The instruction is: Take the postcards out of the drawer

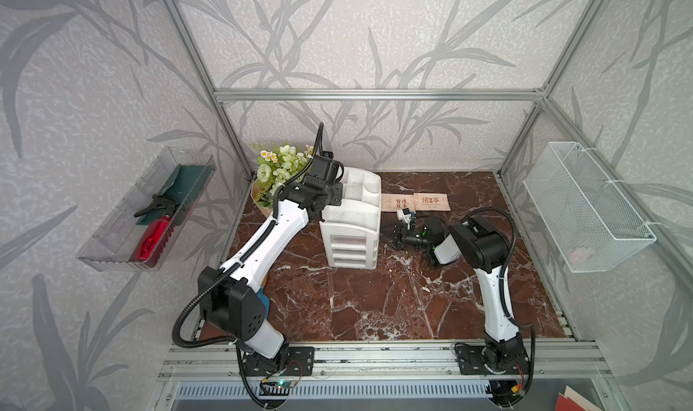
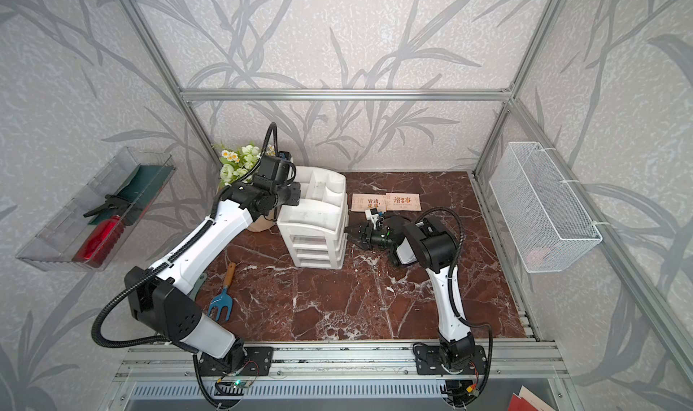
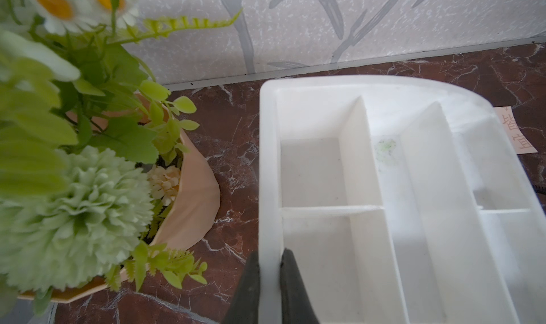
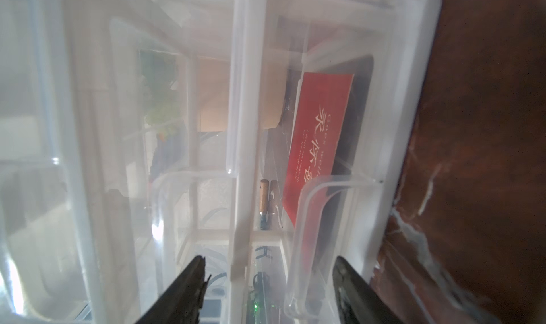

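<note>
The white drawer unit (image 1: pixel 348 230) stands mid-table. My left gripper is shut on the left rim of its compartmented top. In the right wrist view, stacked clear drawers (image 4: pixel 250 51) fill most of the picture; a red postcard (image 4: pixel 318 125) lies inside the rightmost one, seen through clear plastic. My right gripper faces that drawer's handle from the unit's right side, its fingers apart with nothing clearly between them. Pale postcards (image 1: pixel 430 201) with red lettering lie on the table behind it.
A flower pot (image 3: pixel 190 193) stands left of the unit. A blue garden fork (image 2: pixel 220 302) lies at the front left. A clear basket (image 2: pixel 94 216) hangs on the left wall, a white mesh basket (image 2: pixel 541 209) on the right. The front middle table is mostly clear.
</note>
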